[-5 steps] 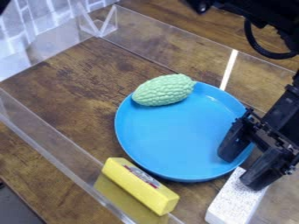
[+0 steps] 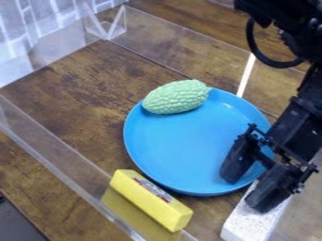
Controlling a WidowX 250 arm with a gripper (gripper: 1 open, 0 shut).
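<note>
My black gripper [image 2: 248, 177] is at the right, open, its fingers low over the right rim of the blue plate [image 2: 176, 149] and the upper end of a white, textured block [image 2: 250, 223]. A green, bumpy corn-like toy [image 2: 176, 96] lies on the upper part of the plate. A yellow block [image 2: 150, 200] with a label sits below the plate to the left. Whether my fingers touch the white block is unclear.
Clear plastic walls [image 2: 51, 151] border the wooden work surface [image 2: 75, 99] at the left and back. The wood left of the plate is bare. My arm and a cable fill the upper right.
My gripper has shifted slightly left and down, and more of the arm shows at the upper right. The plate and objects are unchanged.
</note>
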